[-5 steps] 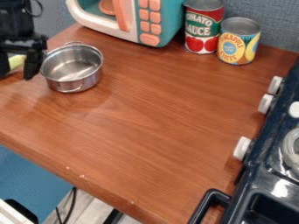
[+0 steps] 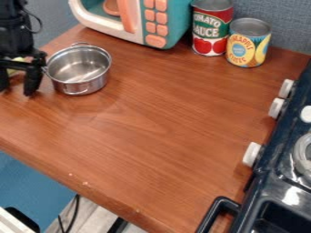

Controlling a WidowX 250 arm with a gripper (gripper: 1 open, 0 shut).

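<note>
My black gripper (image 2: 20, 71) is at the far left edge, low over the table just left of a small steel pot (image 2: 78, 76). Something yellowish is partly visible behind its fingers at the frame's edge. Whether the fingers are open or shut is unclear.
A teal toy microwave (image 2: 169, 20) stands at the back, with a tomato sauce can (image 2: 210, 33) and a yellow can (image 2: 248, 47) to its right. A black toy stove (image 2: 274, 196) fills the right side. The middle and front of the wooden table (image 2: 151, 136) are clear.
The gripper is still just left of the pot's rim, and less of the yellowish thing shows. The pot sits slightly further right than a second ago.
</note>
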